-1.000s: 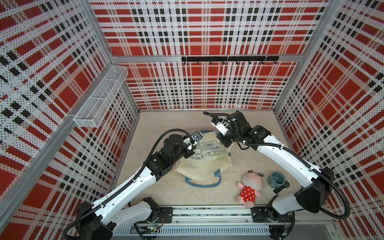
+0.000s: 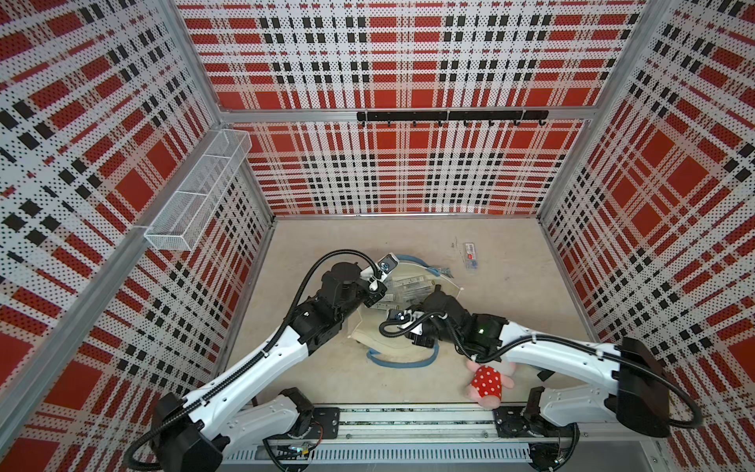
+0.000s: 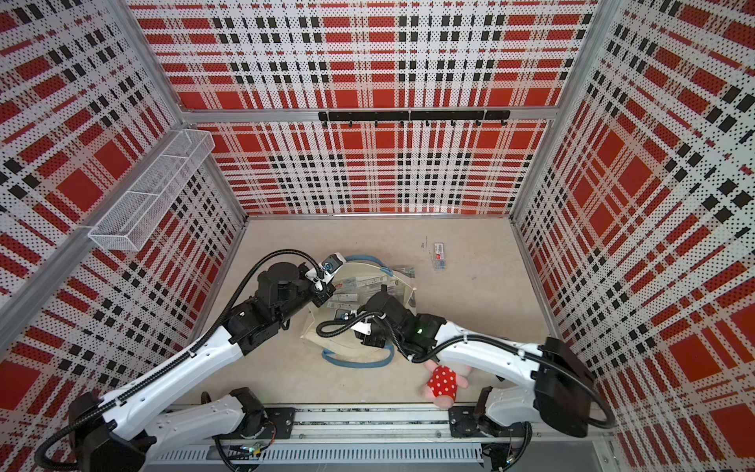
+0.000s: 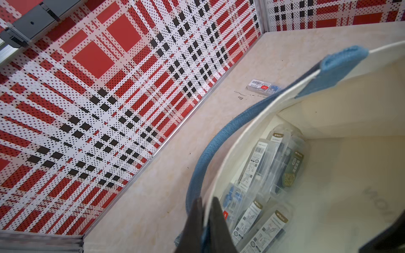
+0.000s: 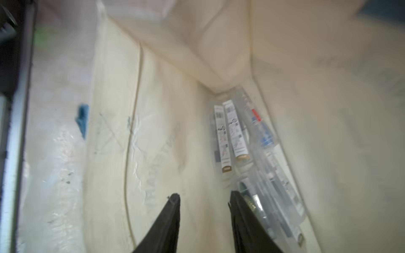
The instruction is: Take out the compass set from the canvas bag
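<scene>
The pale canvas bag lies with its mouth spread wide and its blue handles out. Its rim is pinched in my left gripper, which is shut on the thin cloth near a handle. Inside lie several clear plastic cases with white labels; I cannot tell which is the compass set. One case shows something dark green and yellowish in it. My right gripper hangs over the bag's opening, its fingers apart with pale cloth and clear cases behind them. The cases lie beyond the fingertips, and that view is blurred.
A small packet with a red mark lies on the table behind the bag. By the front edge, a plush toy in red polka dots is partly covered by the right arm. A white wire basket hangs on the left wall.
The right gripper has swung from the bag's far right rim toward the front and over its mouth. It has left the rim it was at. My left arm has stayed in place.
</scene>
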